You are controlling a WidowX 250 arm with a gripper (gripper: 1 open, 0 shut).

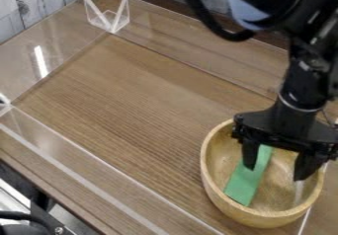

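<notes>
A round wooden bowl [227,197] sits at the lower right of the table, with a green block [246,183] lying inside it. My black gripper [275,150] is lowered into the bowl's upper part, its fingers apart, one near the green block's top end and the other at the bowl's right side. Nothing is held between them.
The wooden table [119,101] is bare across the middle and left. A clear acrylic holder [109,12] stands at the back left edge. Cables and a dark gap lie at the lower left.
</notes>
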